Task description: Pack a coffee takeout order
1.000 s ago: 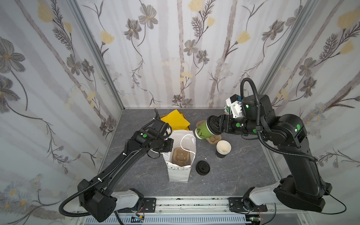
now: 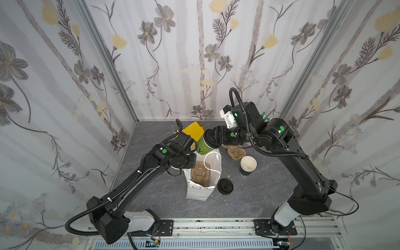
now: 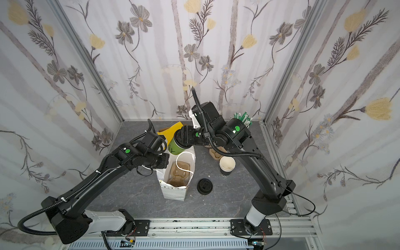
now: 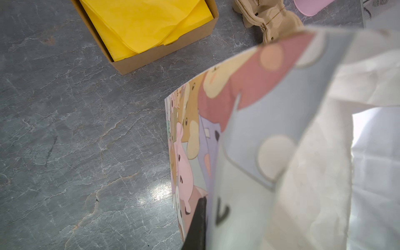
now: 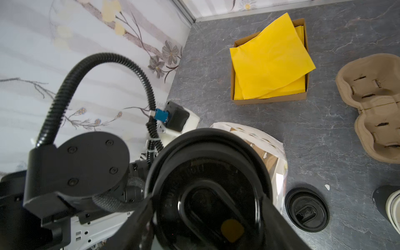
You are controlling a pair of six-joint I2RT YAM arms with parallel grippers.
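Note:
A white paper bag stands open in the middle of the table, a brown cup carrier down inside it. My left gripper is shut on the bag's left wall; the left wrist view has a dark finger against that printed paper. Tilted above the bag's far side is a green cup with a black lid. My right gripper is shut on this cup near its lid. The lid covers much of the bag's opening in the right wrist view.
A loose black lid lies right of the bag. Farther right stands a white-and-black cup, with another carrier behind it. Yellow napkins fill a box at the back. The front right table is clear.
My right gripper has carried the green cup leftward, from right of the bag to over its far side. The left gripper has moved slightly right, and the bag has shifted a little.

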